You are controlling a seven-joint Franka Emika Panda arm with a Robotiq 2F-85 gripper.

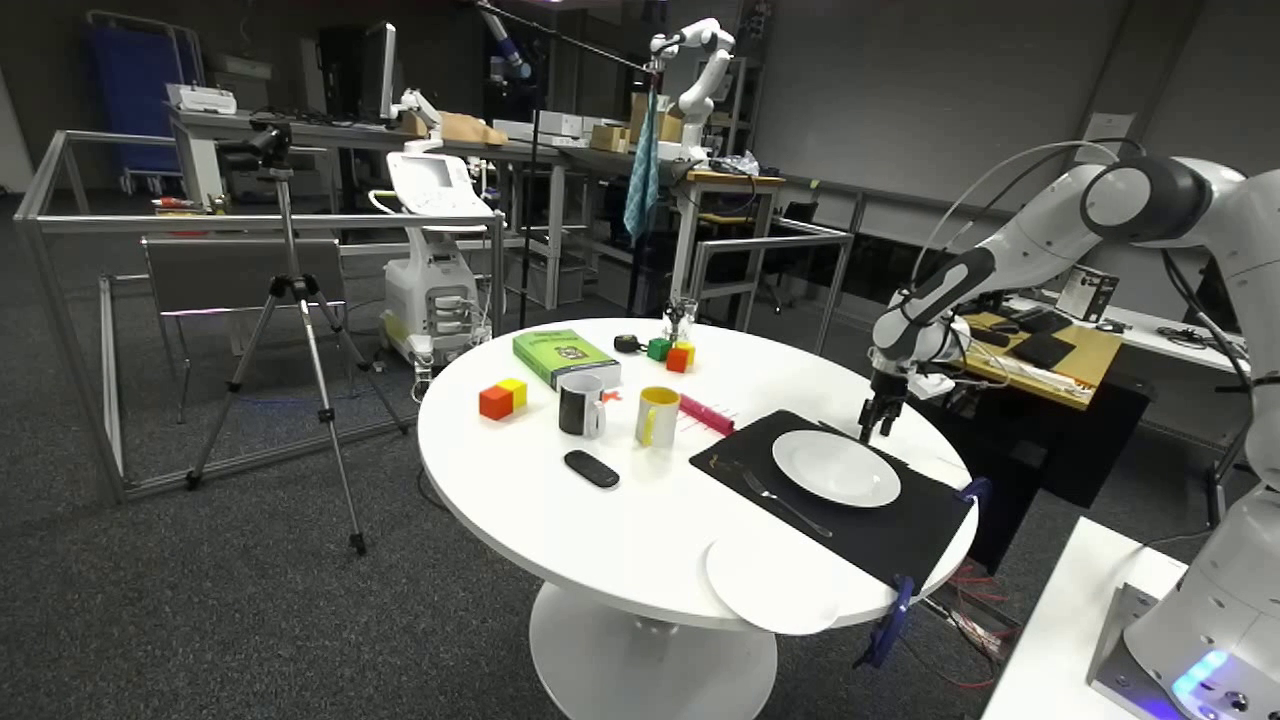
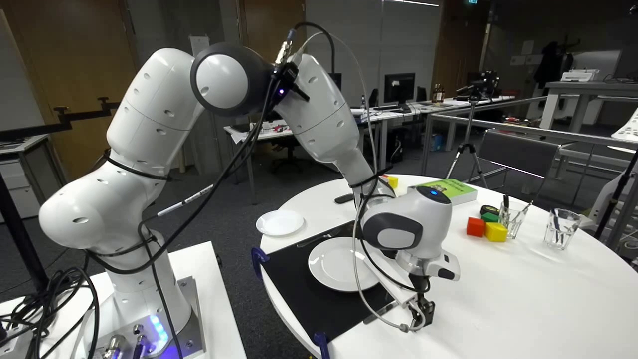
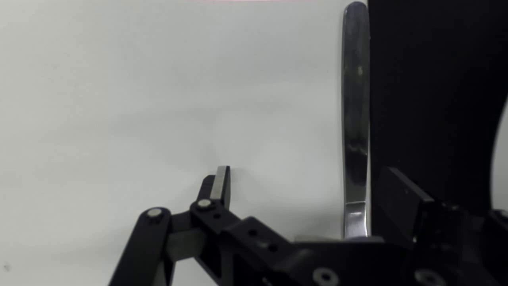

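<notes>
In the wrist view a silver knife (image 3: 356, 105) lies along the edge of the black placemat (image 3: 428, 95). My gripper is open there. One fingertip stands over bare white table to the knife's left, the other over the mat to its right, so the knife runs between them. Its lower end is hidden behind the gripper body. The white plate (image 1: 836, 468) rests on the mat, with a fork (image 1: 786, 504) on the plate's other side. In exterior view 2 the gripper (image 2: 425, 323) hangs low beside the mat's edge.
A white mug with yellow inside (image 1: 657, 418), a black-and-white mug (image 1: 581, 406), a green book (image 1: 566, 358) and coloured blocks (image 1: 501, 400) stand further off. Blue clamps (image 1: 885, 624) grip the mat at the table edge. Glasses (image 2: 560, 228) stand at the far side. The white table beside the gripper is clear.
</notes>
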